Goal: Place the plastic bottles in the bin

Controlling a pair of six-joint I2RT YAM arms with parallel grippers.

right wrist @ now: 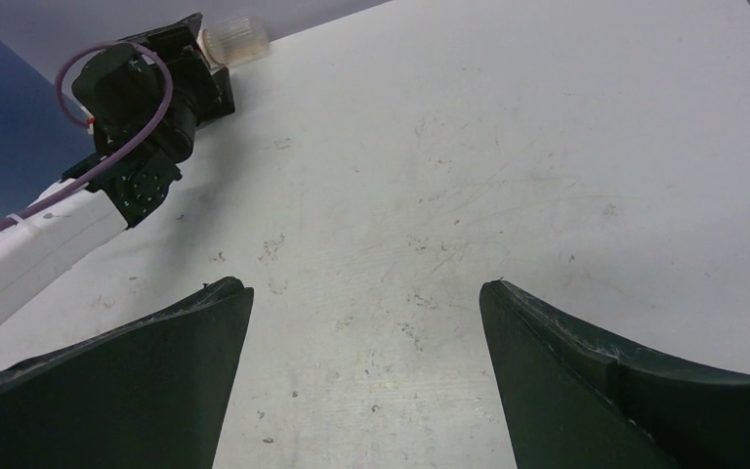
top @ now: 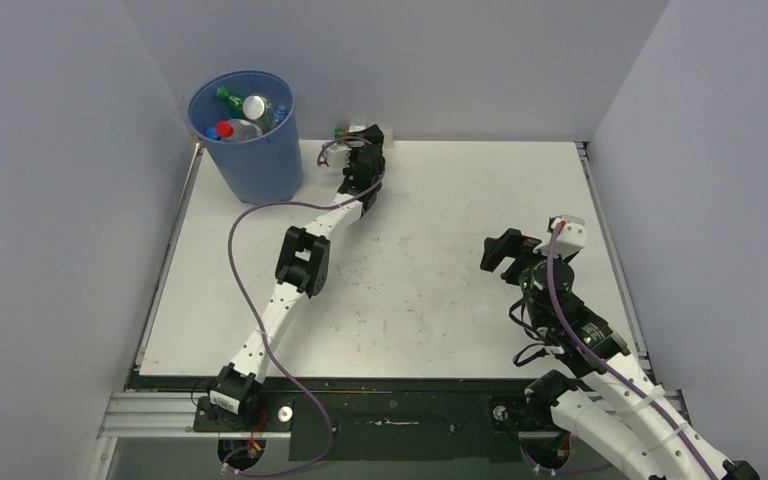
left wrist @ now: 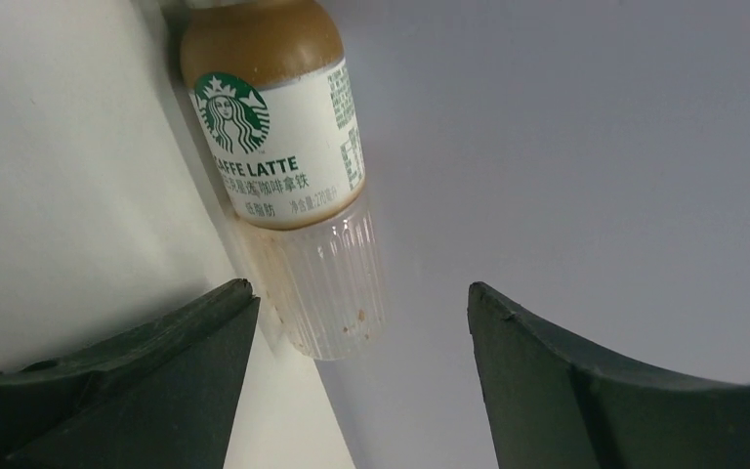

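A Starbucks caffe latte bottle [left wrist: 273,147] with brown liquid and a clear lower part lies along the back edge of the table, against the wall. My left gripper is open just in front of it, fingers either side of the bottle's clear end; in the top view it largely hides the bottle. The blue bin [top: 255,165] at the back left holds several bottles. My right gripper stands open over the right side of the table, nothing between its fingers.
The white tabletop [top: 440,280] is clear in the middle and right. Walls enclose the back and both sides. A purple cable loops along my left arm, beside the bin.
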